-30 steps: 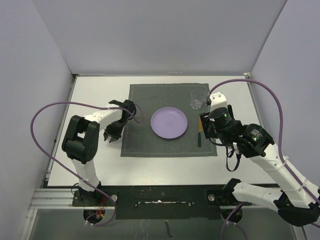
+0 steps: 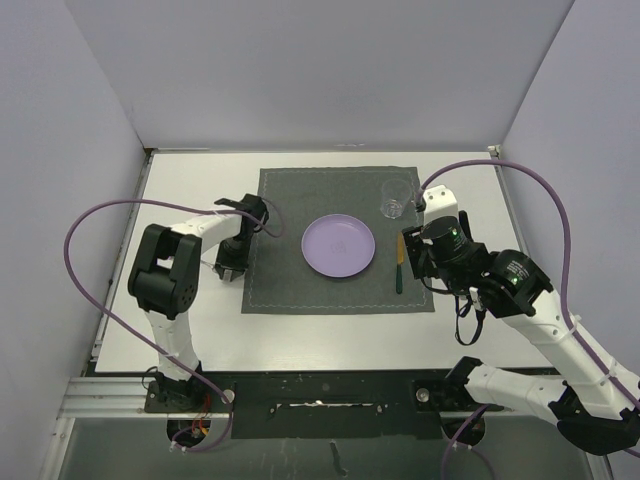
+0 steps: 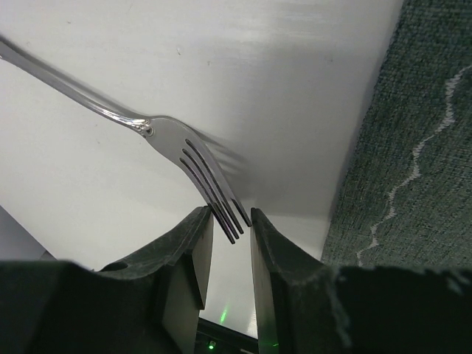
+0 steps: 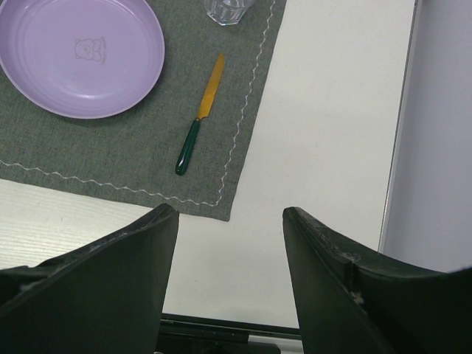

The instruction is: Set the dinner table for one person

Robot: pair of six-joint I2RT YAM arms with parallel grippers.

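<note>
A steel fork (image 3: 166,135) lies on the white table left of the mat, its tines at the fingertips of my left gripper, which are slightly apart; whether they touch it is unclear. A lilac plate (image 2: 338,245) sits on the grey mat (image 2: 300,190), with a gold knife with green handle (image 4: 190,140) to its right and a clear glass (image 2: 395,198) at upper right. My right gripper is open over the table's right part, below the mat's corner in its wrist view, with nothing between its fingers.
White table (image 4: 332,125) shows bare right of the mat and along the front. Grey walls (image 2: 70,150) bound the left, back and right sides.
My left arm has shifted very slightly in the top view. The right arm, plate, knife and glass show no visible change.
</note>
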